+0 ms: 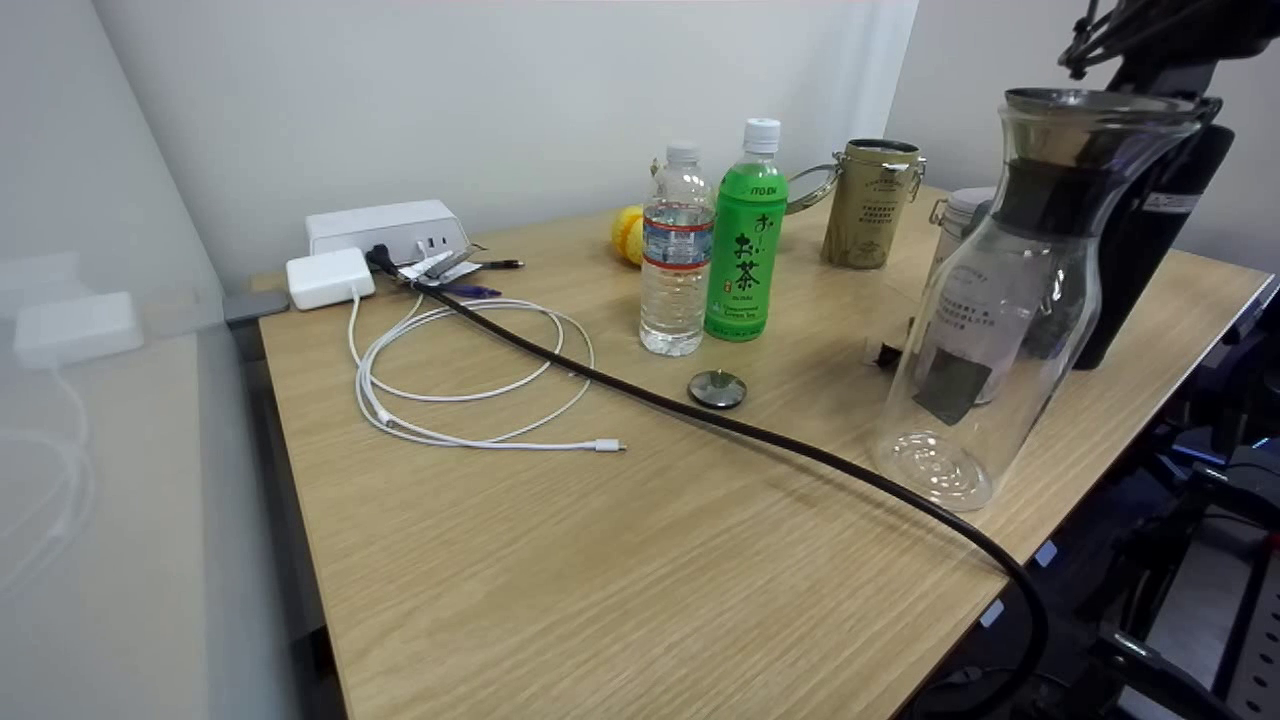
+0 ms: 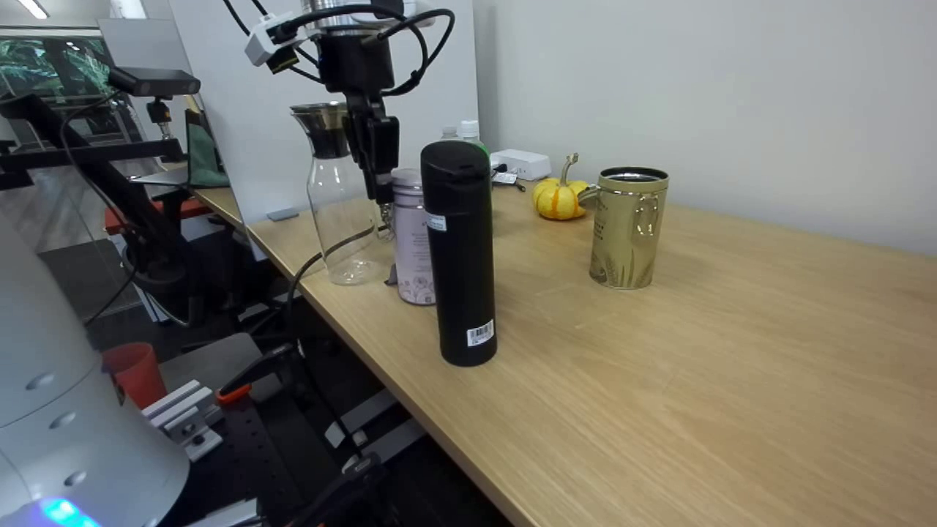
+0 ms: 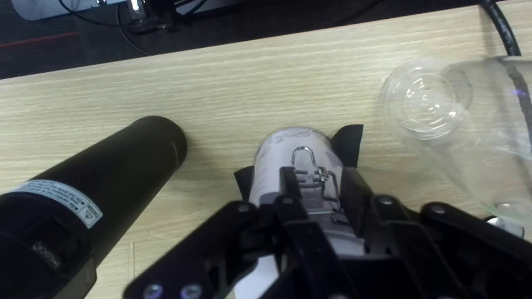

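A pale pink canister (image 2: pixel 414 241) with a metal wire clasp (image 3: pixel 319 177) stands upright on the table, between the glass carafe (image 2: pixel 338 197) and the black bottle (image 2: pixel 474 263). My gripper points down over the canister's clasp side. Its two dark fingers are apart, and the clasp shows between them in the wrist view. Whether either finger touches the wire cannot be told. From the other side, the gripper (image 2: pixel 383 189) appears beside the canister's upper part. In exterior view 1 the canister (image 1: pixel 960 228) is partly seen through the carafe.
Behind stand an open gold canister (image 1: pixel 866 204), a small pumpkin (image 2: pixel 559 197), a green tea bottle (image 1: pixel 744 240) and a water bottle (image 1: pixel 677 258). A black cable (image 1: pixel 720 420) crosses the table. Dark flaps (image 3: pixel 347 144) lie by the pink canister's base. The table's right side is clear in exterior view 2.
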